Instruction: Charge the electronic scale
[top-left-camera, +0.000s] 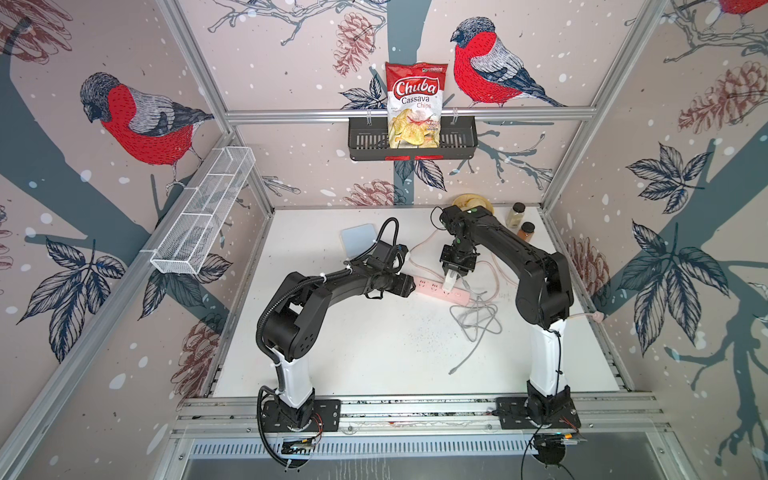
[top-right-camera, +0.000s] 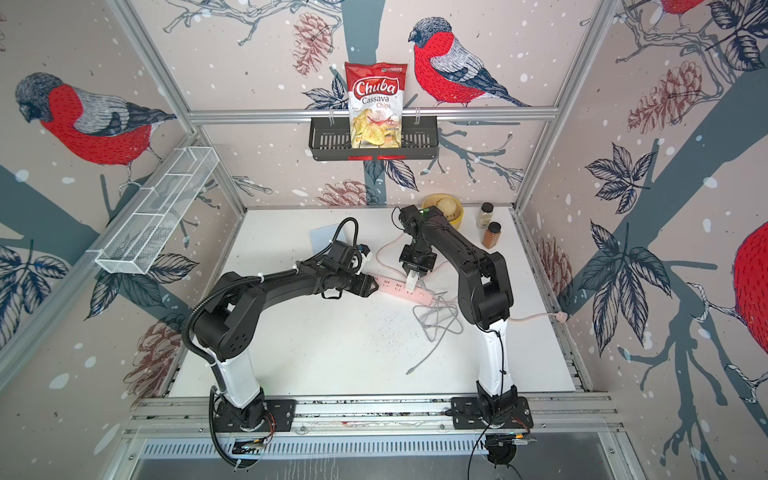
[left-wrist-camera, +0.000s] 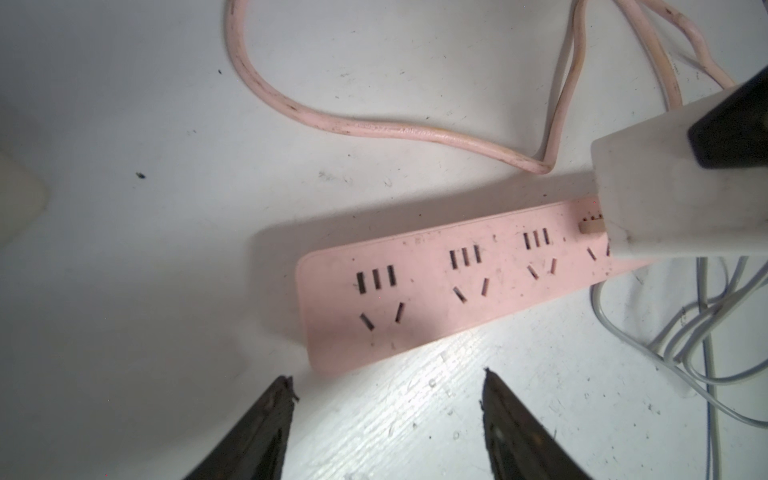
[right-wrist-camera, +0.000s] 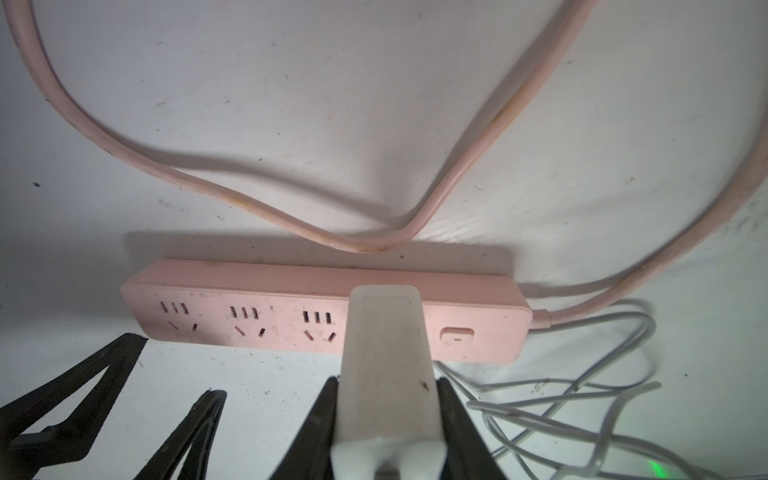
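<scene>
The pink power strip (left-wrist-camera: 416, 296) (right-wrist-camera: 200, 304) lies on the table. My right gripper (top-left-camera: 454, 268) is shut on a white charger (right-wrist-camera: 382, 336) (left-wrist-camera: 664, 184), held just over the strip at the socket nearest its switch, a prong showing at the socket; whether it is inserted, I cannot tell. My left gripper (top-left-camera: 406, 286) is low beside the strip's other end, fingertips apart in its wrist view with nothing visible between them. A pale blue flat square (top-left-camera: 358, 238), possibly the scale, lies at the back left.
Grey cables (top-left-camera: 480, 320) lie coiled right of and in front of the strip, pink cord (right-wrist-camera: 432, 196) behind it. A yellow bowl (top-right-camera: 444, 204) and two jars (top-right-camera: 491, 233) stand at the back right. The front left table is clear.
</scene>
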